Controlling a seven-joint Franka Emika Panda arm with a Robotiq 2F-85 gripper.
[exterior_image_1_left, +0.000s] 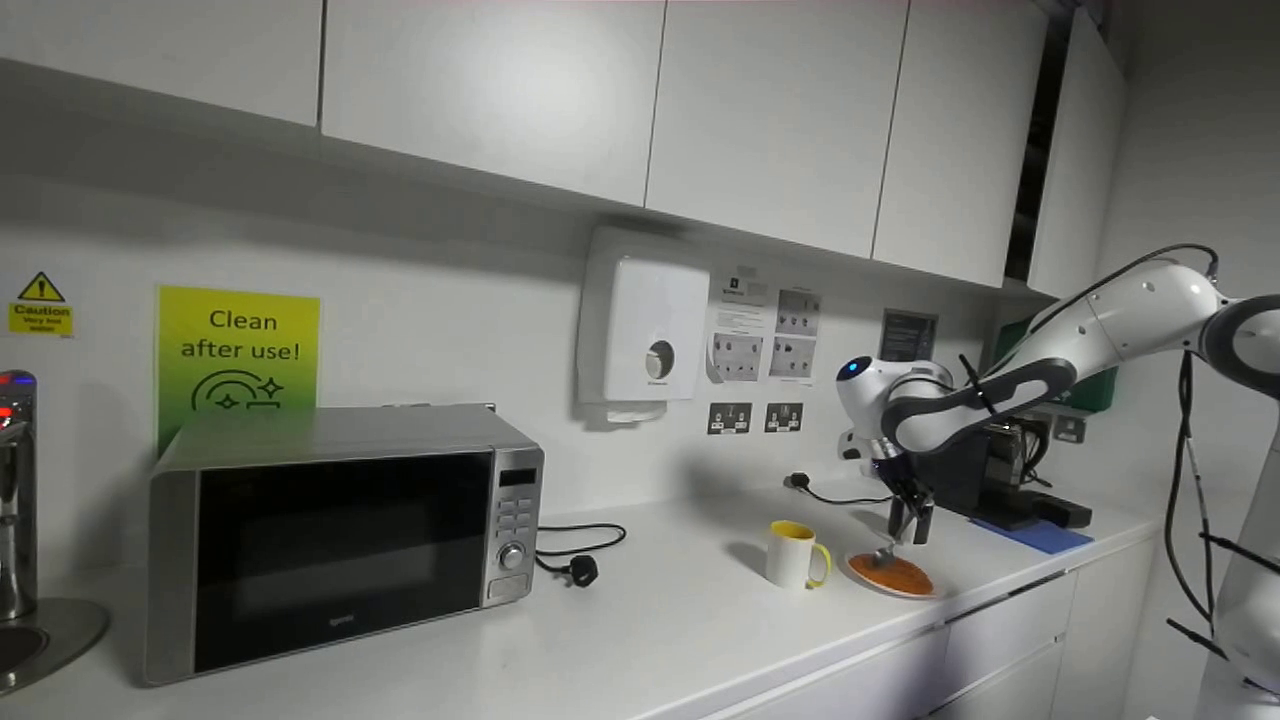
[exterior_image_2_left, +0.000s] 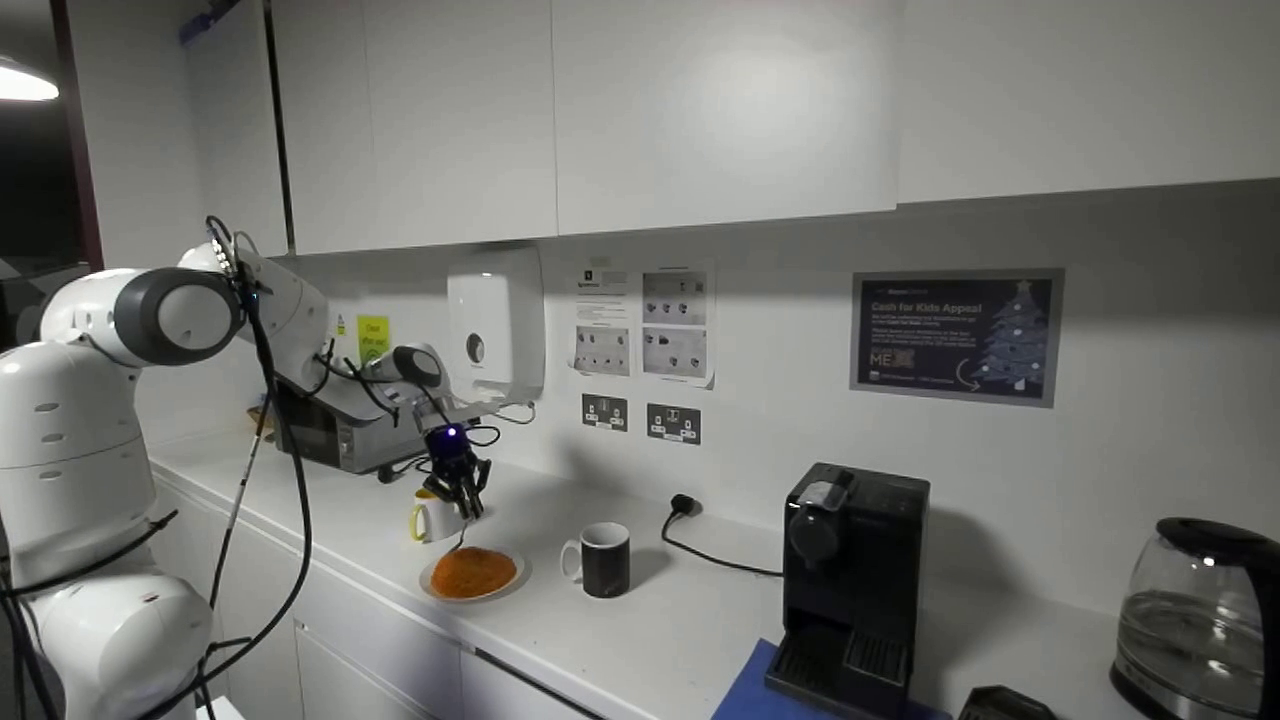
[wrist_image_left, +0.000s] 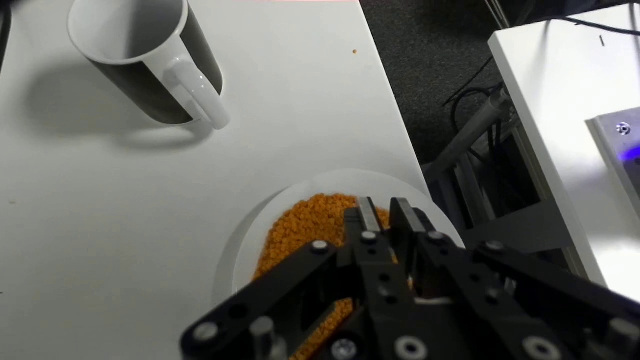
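Note:
A white plate (wrist_image_left: 255, 252) heaped with orange grains (exterior_image_1_left: 890, 576) lies near the counter's front edge. Over it my gripper is shut on a metal spoon (exterior_image_1_left: 884, 557), which slants downward. The spoon's bowl meets the left part of the orange heap in exterior view 1; how deep it sits I cannot tell. In exterior view 2 its thin handle (exterior_image_2_left: 461, 536) shows under the gripper (exterior_image_2_left: 470, 511). The fingers hide most of the spoon in the wrist view.
A black-and-white mug (exterior_image_2_left: 606, 560) and a white mug with a yellow inside (exterior_image_1_left: 789, 557) stand on either side of the plate. Farther off are a microwave (exterior_image_1_left: 348, 528) and a coffee machine (exterior_image_2_left: 854, 582). Open counter (exterior_image_1_left: 672, 600) lies left of the mugs.

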